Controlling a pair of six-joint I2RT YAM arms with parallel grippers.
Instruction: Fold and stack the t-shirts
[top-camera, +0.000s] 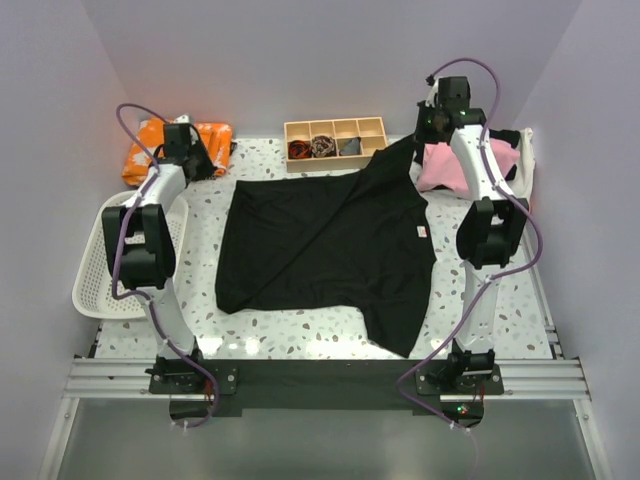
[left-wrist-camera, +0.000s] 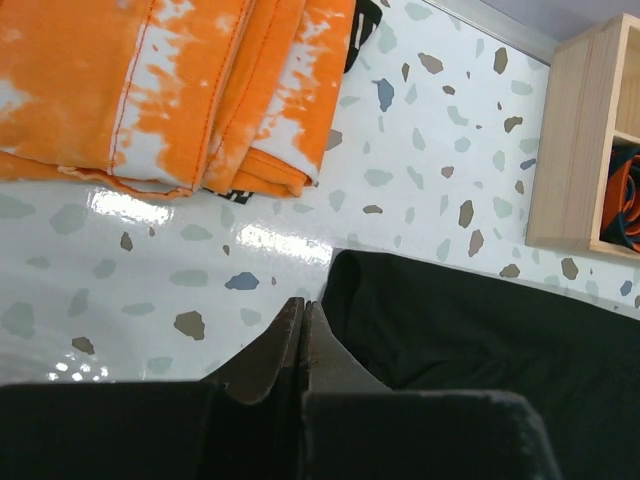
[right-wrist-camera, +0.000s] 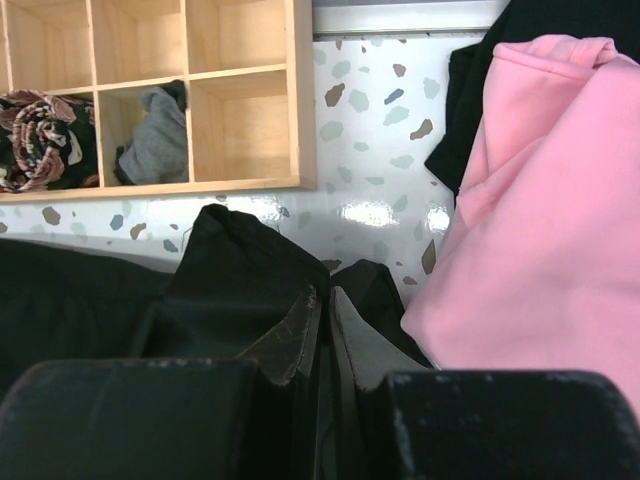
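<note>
A black T-shirt (top-camera: 310, 245) lies spread across the middle of the table, its upper right corner lifted. My left gripper is shut with no cloth between its fingertips. In the top view it hangs up and left of the shirt, near the orange stack. The shirt's left corner (left-wrist-camera: 350, 270) lies on the table beyond its tips, outside the fingers. On the other side my right gripper is shut on the black fabric (right-wrist-camera: 255, 250), which rises in a fold to its tips. How much cloth it holds is hidden.
At the back stands a wooden box (top-camera: 335, 128) with rolled cloths in some compartments. Folded orange shirts (top-camera: 217, 135) lie back left, above a white basket (top-camera: 88, 265). A pink cloth (top-camera: 440, 168) sits close to the right gripper. The front strip of table is bare except for the shirt's sleeve.
</note>
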